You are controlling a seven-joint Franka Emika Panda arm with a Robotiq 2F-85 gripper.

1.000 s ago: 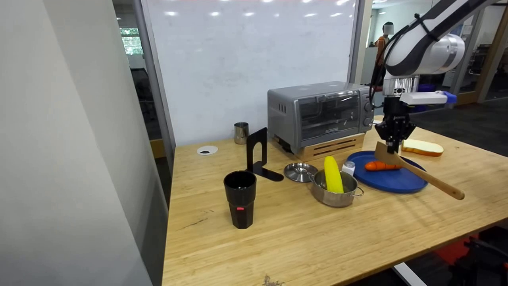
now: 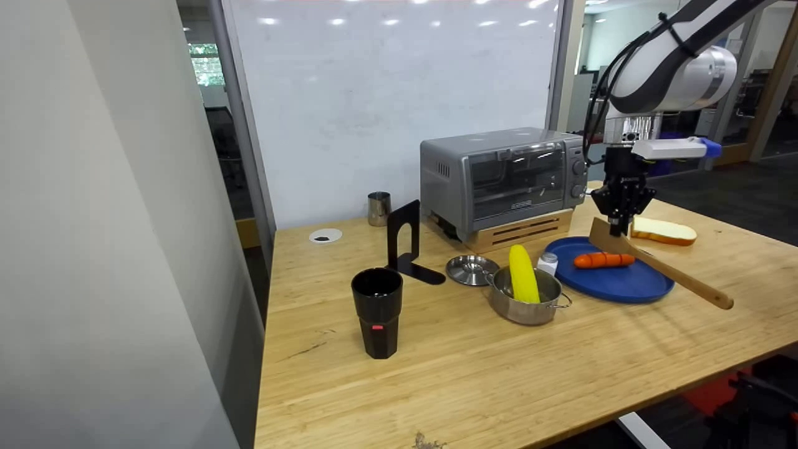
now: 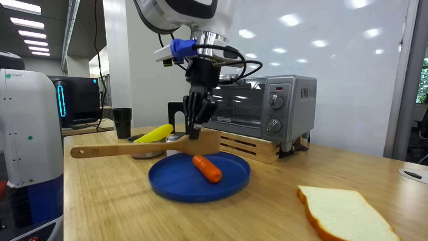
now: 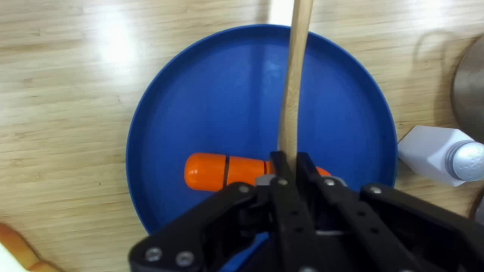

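Note:
My gripper is shut on a wooden spatula [image 3: 160, 148], gripping it where the handle widens into the flat blade. In exterior view 2 the blade stands on edge above the far part of a blue plate [image 3: 180, 188], and the handle reaches out to the left past the rim. An orange carrot [image 3: 207, 168] lies on the plate, apart from the spatula. From the wrist view, part of the carrot [image 4: 204, 171] is covered by my fingers [image 4: 281, 165].
A pot [image 2: 527, 310] holding a yellow corn-like piece [image 2: 523, 274] and a white shaker [image 2: 547, 263] stand beside the plate. Behind is a toaster oven [image 2: 509, 179]. A bread slice [image 3: 349, 213] lies nearby. The table's front left is clear.
My gripper and the spatula have risen slightly and shifted a little to the right in exterior view 1, showing more of the carrot. The carrot and plate have stayed put.

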